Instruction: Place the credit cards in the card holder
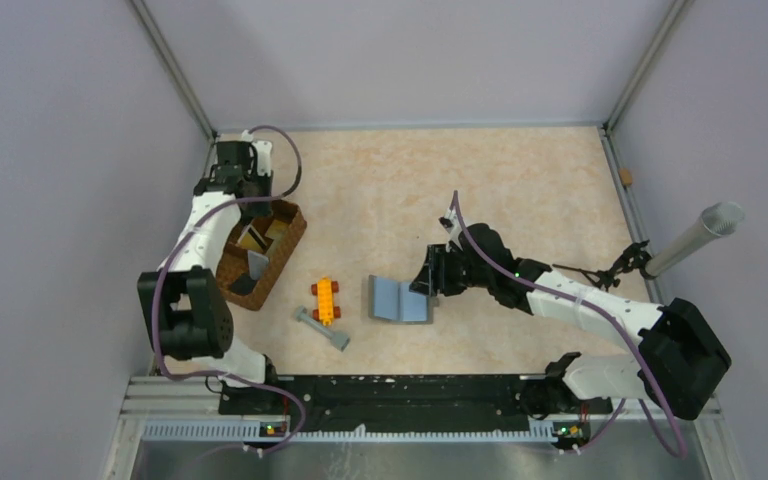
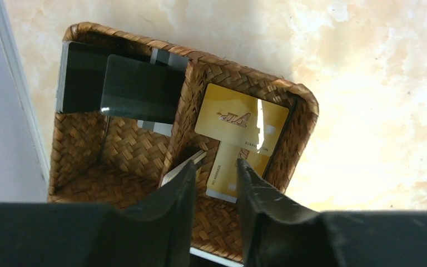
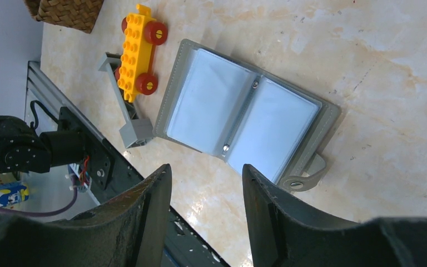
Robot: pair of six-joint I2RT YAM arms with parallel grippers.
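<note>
My left gripper hangs open over a divided woven basket [image 1: 285, 255]; nothing shows held. In the left wrist view, gold cards [image 2: 242, 117] lie flat in one compartment, with more cards [image 2: 180, 169] leaning by the divider and dark cards [image 2: 139, 89] in another compartment. My right gripper is open above the grey card holder [image 3: 169, 111], which lies open on the table with two empty-looking pale blue sleeves [image 3: 269, 125].
A yellow toy car [image 1: 325, 300] with red wheels and a grey tool [image 1: 320, 328] lie between basket and holder. A black stand [image 1: 628, 262] is at the right edge. The back middle of the table is clear.
</note>
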